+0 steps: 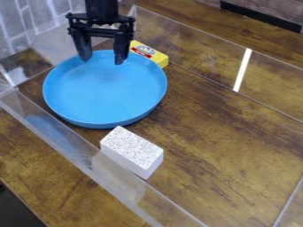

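The black gripper [102, 48] reaches down from the top over the far side of a blue plate [104, 93], its two fingers apart with nothing seen between them. Just right of it, behind the plate, lies a yellow box [151, 55] with a red label, partly hidden. A white speckled block [131, 152] lies in front of the plate.
A wooden table [225, 133] fills the view, with wide free room to the right of the plate. Clear transparent walls run along the left, front and far sides. A dark edge shows at the top right.
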